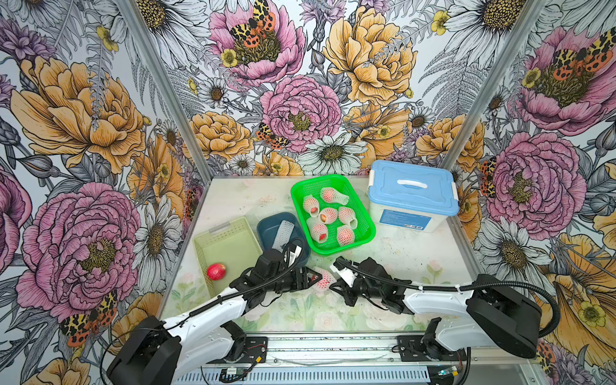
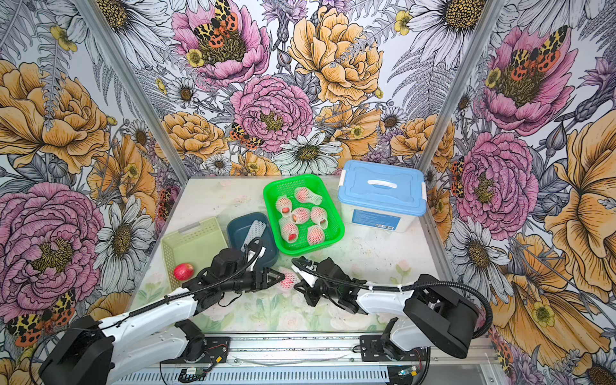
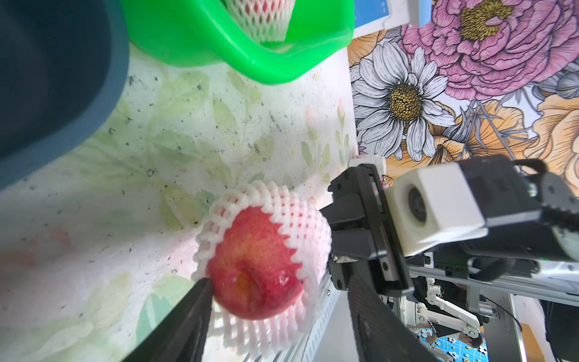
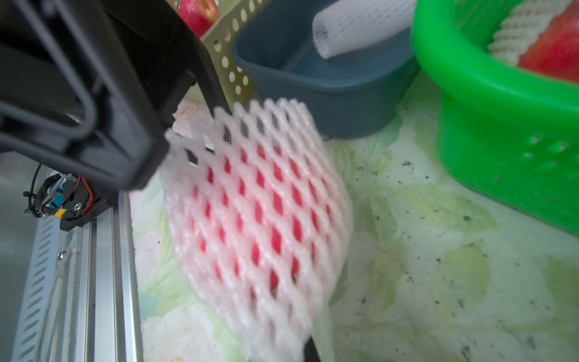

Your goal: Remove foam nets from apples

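An apple in a pink-white foam net (image 1: pixel 324 280) is between my two grippers at the table's front middle. In the left wrist view, red skin (image 3: pixel 253 265) shows through the net's open end; my left gripper's dark fingers are part open on either side, blurred. My right gripper is at the net's far side, shut; in the right wrist view the net (image 4: pixel 256 217) hides its tips. A bare apple (image 1: pixel 216 271) lies in the pale green basket (image 1: pixel 227 237). Several netted apples sit in the green basket (image 1: pixel 367 218).
A navy bin (image 2: pixel 263 256) holds a loose white net (image 2: pixel 254 234). A blue-lidded box (image 1: pixel 414 186) stands at the back right. Bare table lies right of the green basket.
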